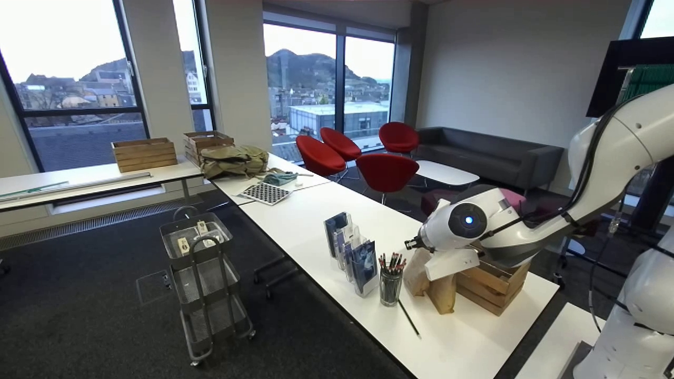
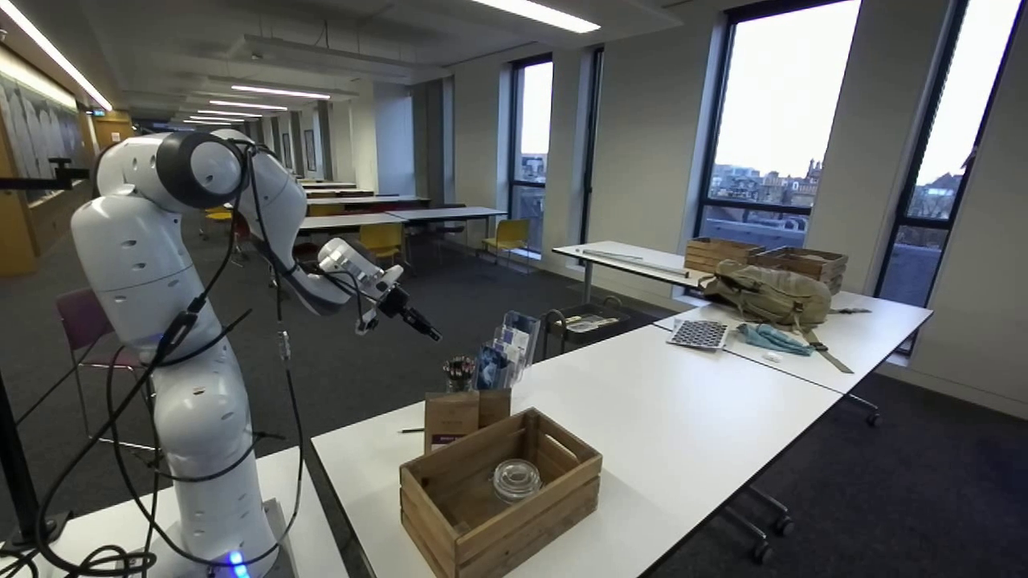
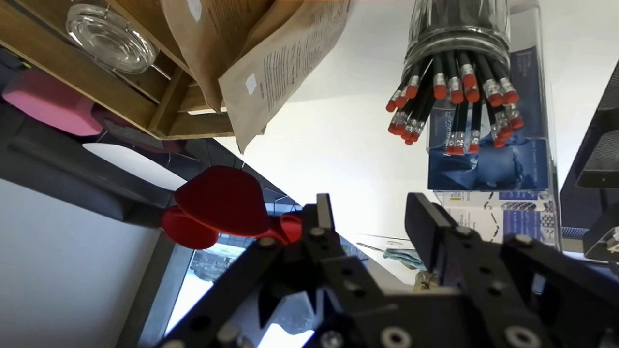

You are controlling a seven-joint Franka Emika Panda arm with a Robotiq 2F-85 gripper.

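Note:
My gripper is open, with nothing between its fingers. In exterior view 2 it hangs in the air above table height, left of the brochure holder [image 2: 507, 348]. A glass of black pencils [image 1: 390, 285] with red erasers stands upright beside that holder; the wrist view shows the pencils [image 3: 458, 104] ahead of my fingers and apart from them. One loose black pencil [image 1: 408, 318] lies flat on the white table by the glass. Two brown paper bags [image 1: 442, 294] stand between the glass and a wooden crate [image 1: 489, 291], partly hidden by my arm.
A clear glass container [image 2: 516, 480] sits inside the crate. Farther along the table are a checkered board [image 1: 265, 193] and a khaki backpack [image 1: 234, 160]. A grey trolley [image 1: 200, 278] stands on the floor beside the table. Much of the tabletop's middle is bare.

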